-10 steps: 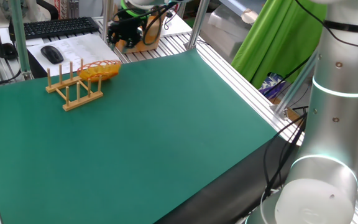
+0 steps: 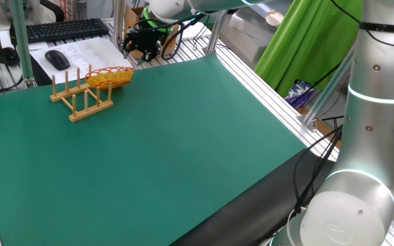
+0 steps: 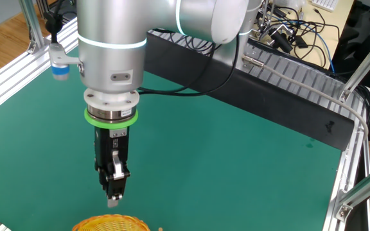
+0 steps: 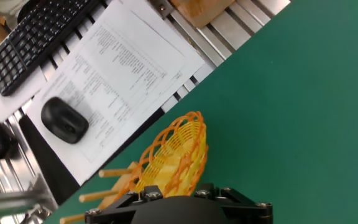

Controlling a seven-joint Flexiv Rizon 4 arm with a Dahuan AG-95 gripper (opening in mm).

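Note:
A shallow yellow woven basket with an orange looped rim is at the far left of the green table, tilted against the back end of a wooden peg rack. In the wrist view the basket shows its hollow side, with several rack pegs to its left. My gripper hangs above the table, pointing down. It appears apart from the basket, whose near part is cut off by the frame's lower edge. The fingertips are hidden in the wrist view, and the gap between them does not show clearly.
Beyond the table edge lie printed papers, a black mouse and a keyboard. A metal frame post rises at the far corner. Most of the green table is bare.
My gripper has come down slightly. The basket and the rack have stayed where they were.

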